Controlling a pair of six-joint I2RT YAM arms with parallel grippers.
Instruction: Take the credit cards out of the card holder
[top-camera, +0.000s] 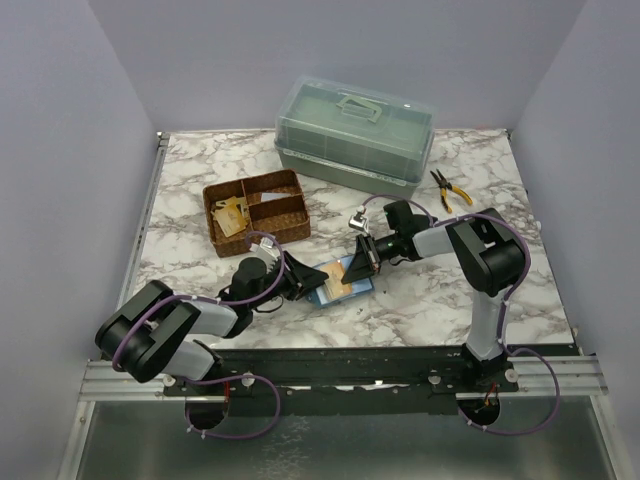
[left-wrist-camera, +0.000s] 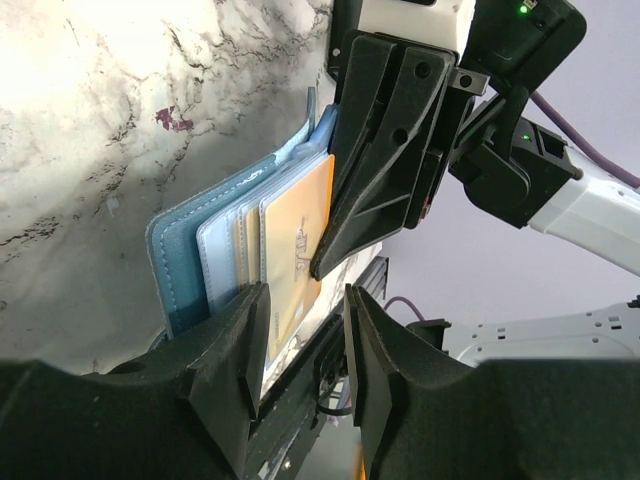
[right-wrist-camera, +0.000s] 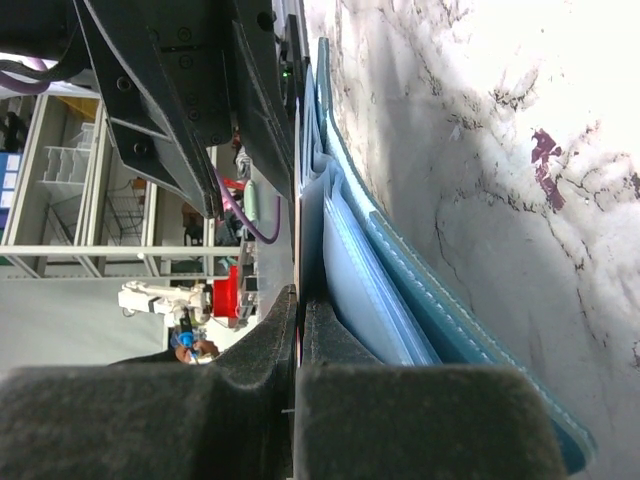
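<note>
The blue card holder (left-wrist-camera: 180, 240) lies between the grippers near the table's front, its stack of cards showing, an orange card (left-wrist-camera: 300, 240) on top in the left wrist view. My left gripper is at the holder's near edge, fingers apart around part of the cards; whether they touch is unclear. My right gripper is shut at the card edge from the other side; whether anything thin is between its fingertips is hard to tell. In the top view both grippers partly cover the holder.
A wicker basket (top-camera: 285, 212) with compartments sits at back left, a clear green toolbox (top-camera: 350, 140) at the back, pliers (top-camera: 455, 192) at right. Bare marble surrounds the holder.
</note>
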